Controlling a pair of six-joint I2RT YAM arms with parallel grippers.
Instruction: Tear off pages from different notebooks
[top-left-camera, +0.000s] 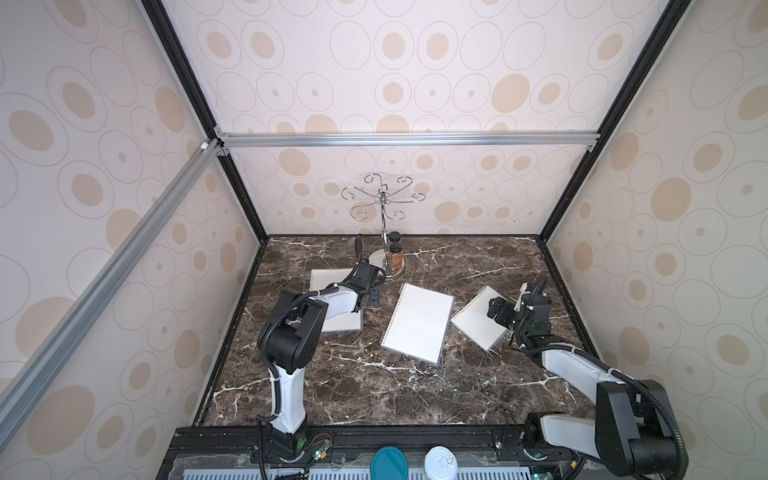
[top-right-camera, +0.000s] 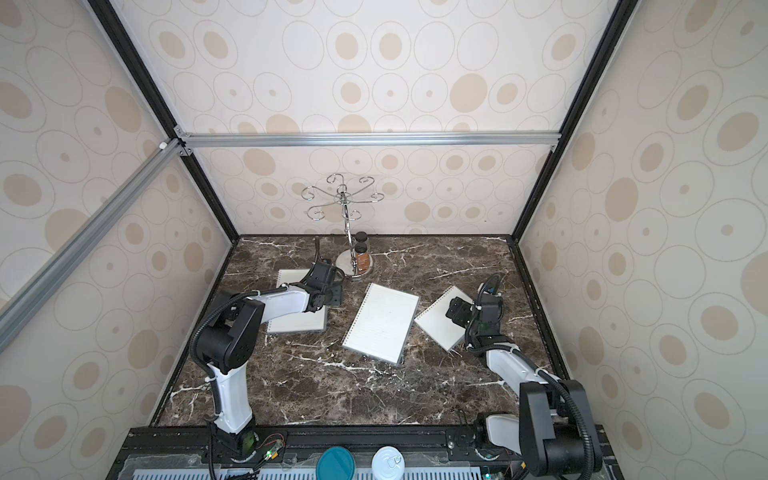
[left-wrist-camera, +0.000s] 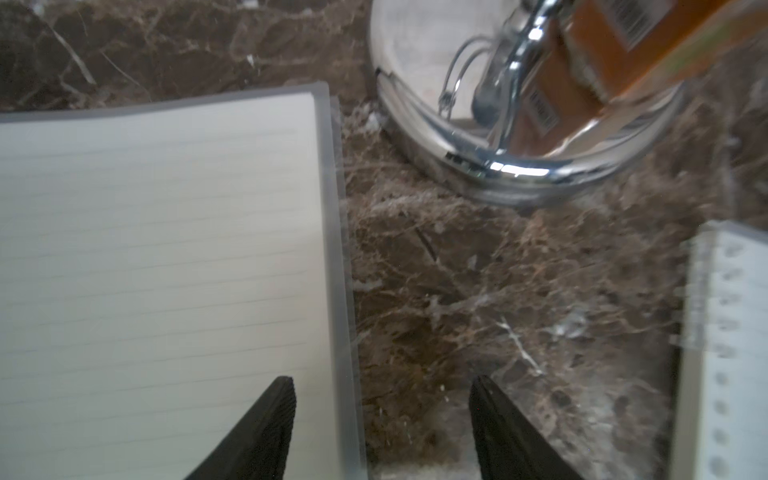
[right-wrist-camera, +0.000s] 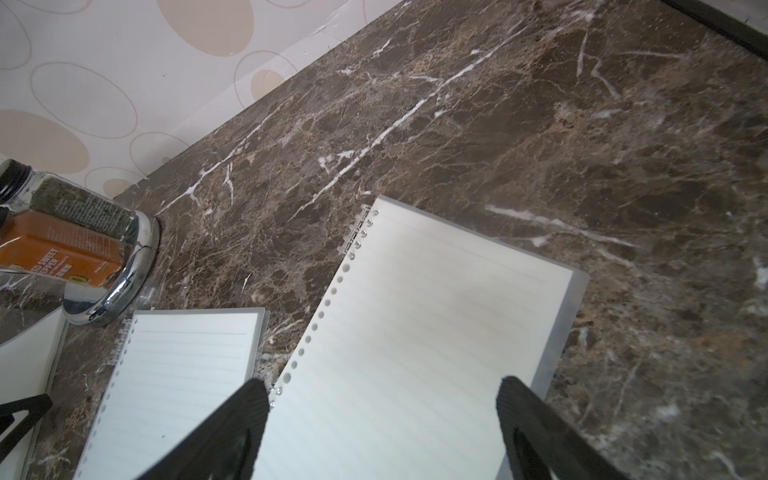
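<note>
Three white spiral notebooks lie on the dark marble table: one at left (top-left-camera: 337, 321), one in the middle (top-left-camera: 417, 322), a smaller one at right (top-left-camera: 477, 318). My left gripper stands open above the right edge of the left notebook's lined page (left-wrist-camera: 176, 272), nothing between its fingers. My right gripper is open over the right-hand notebook (right-wrist-camera: 424, 320), empty, with the middle notebook (right-wrist-camera: 176, 360) to its left in the right wrist view.
A chrome rack (top-left-camera: 384, 208) with spice jars (top-left-camera: 395, 256) stands behind the left and middle notebooks. Bare table lies in front of the notebooks and at the back right. Walls enclose the sides and back.
</note>
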